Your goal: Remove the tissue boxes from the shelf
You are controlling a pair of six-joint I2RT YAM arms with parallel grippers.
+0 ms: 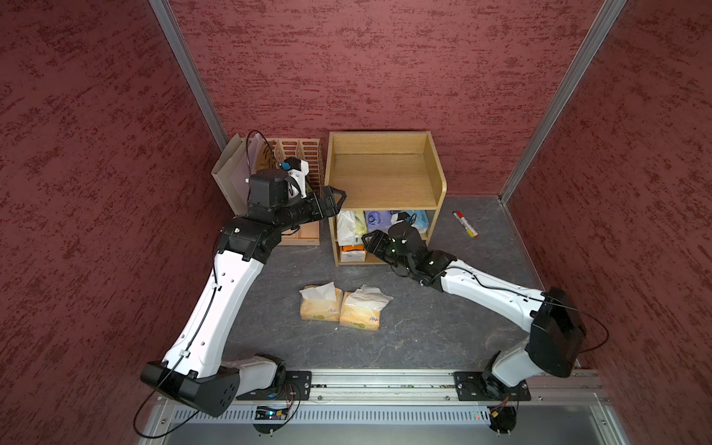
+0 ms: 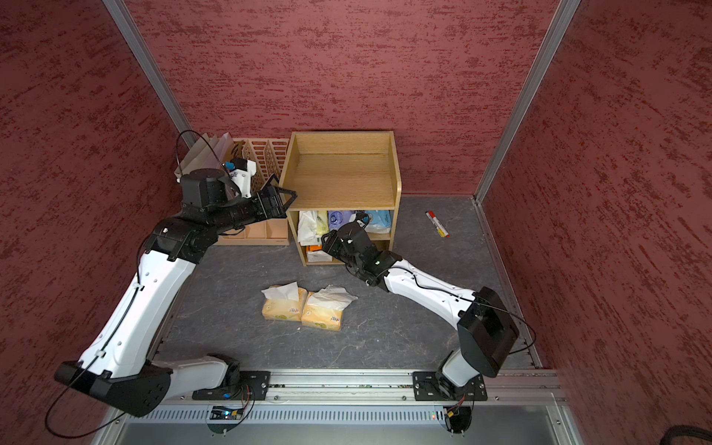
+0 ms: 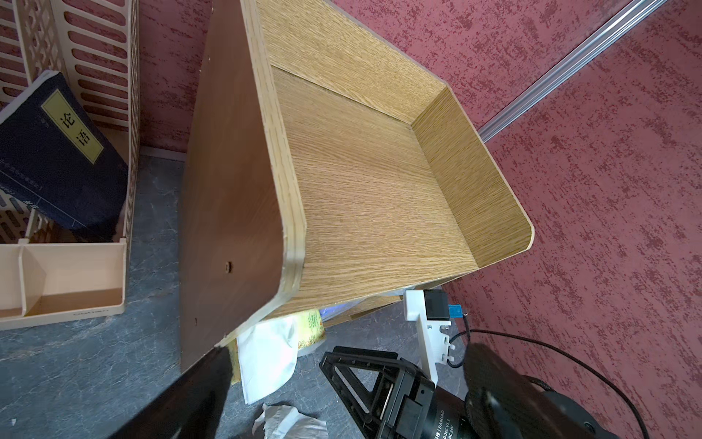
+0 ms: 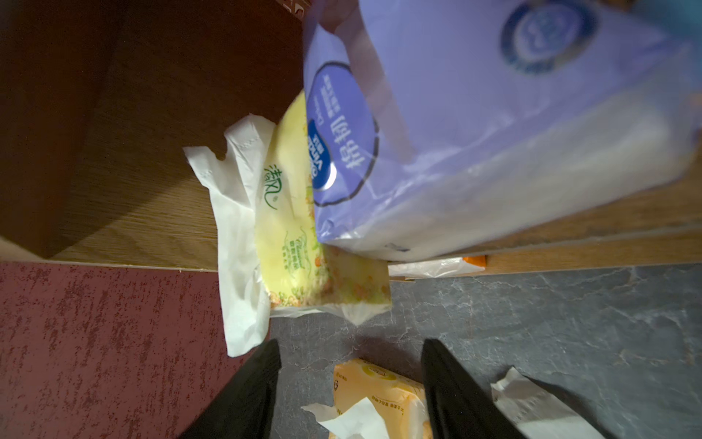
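Note:
The wooden shelf (image 1: pixel 382 170) holds tissue packs on its middle level: a yellow pack with white tissue (image 4: pixel 289 234), a purple pack (image 4: pixel 475 109) and a blue pack (image 1: pixel 417 219). My right gripper stands open just before the yellow pack, nothing between its fingers. My left gripper (image 1: pixel 333 200), beside the shelf's upper left corner, is open and empty, its fingers blurred in the left wrist view. Two orange tissue packs (image 1: pixel 320 307) lie on the table in front of the shelf.
A white-and-orange pack (image 1: pixel 352 253) sits on the bottom level. A rack with books (image 3: pixel 62 153) stands left of the shelf. A red-and-yellow tube (image 1: pixel 465 223) lies to the right. The table's front right is clear apart from the right arm above it.

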